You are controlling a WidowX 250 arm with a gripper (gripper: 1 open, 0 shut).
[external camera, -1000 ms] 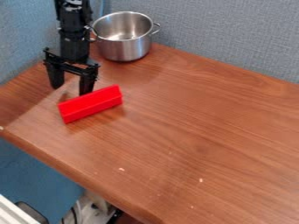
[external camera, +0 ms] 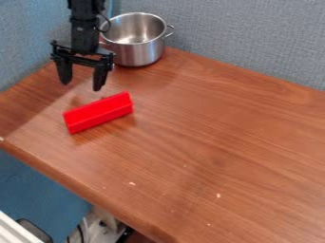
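A black gripper hangs open over the left back of the wooden table, its fingers pointing down with nothing between them. Just in front of it and a little to the right lies a red elongated block, set diagonally on the tabletop. A steel pot with side handles stands behind and to the right of the gripper, partly behind the arm.
The wooden table is clear across its middle and right. Grey padded walls border the back and left. The table's front left edge drops to a blue area with white and dark items below.
The gripper has risen, moving up and away from the red block. The block and pot look unmoved.
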